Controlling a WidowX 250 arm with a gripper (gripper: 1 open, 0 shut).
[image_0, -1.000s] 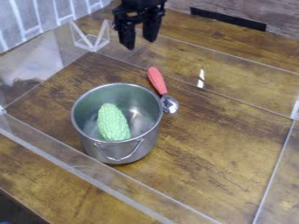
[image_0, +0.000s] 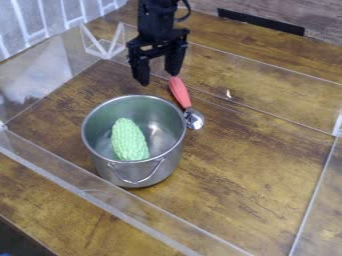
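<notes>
My black gripper (image_0: 156, 62) hangs at the top centre, open, its fingers spread just above and left of the red handle of a scoop (image_0: 179, 92), whose metal head lies to the lower right. A steel pot (image_0: 163, 167) stands below, with a pale green corn cob (image_0: 128, 139) inside it.
The wooden table (image_0: 254, 160) is bare to the right of the pot. Clear panels edge the left side, and a white lattice (image_0: 104, 44) stands at the upper left. A small white speck lies right of the scoop.
My gripper has come down and forward from the back of the table toward the scoop's red handle. The pot, corn and scoop look unmoved.
</notes>
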